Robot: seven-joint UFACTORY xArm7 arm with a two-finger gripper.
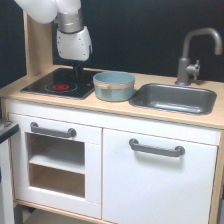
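A white robot arm reaches down from the top left, its black gripper point(77, 71) low over the back of the black stovetop point(50, 85), which has a red-lit burner. The fingers are small and dark against the dark backdrop, so their state is unclear. A teal pot point(114, 93) rests on the wooden counter just right of the stovetop.
A steel sink point(172, 99) with a grey tap point(184, 70) fills the right of the counter point(210, 116). Below are white cabinet doors point(158, 185) with grey handles and an open-looking compartment at left. A dark wall stands behind.
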